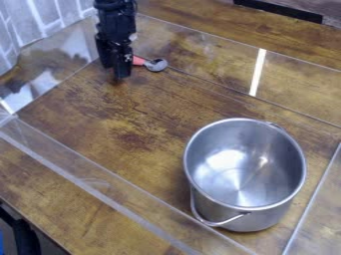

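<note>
My black gripper hangs at the back left, low over the wooden table. Just right of its fingers lies a utensil with a red handle and a silver round head; the handle runs behind or under the fingers. Whether the fingers are open or closed on it cannot be made out. A large steel pot with a wire handle stands at the front right.
Clear plastic walls edge the work area, with a white strip at the back right. The middle of the table is bare.
</note>
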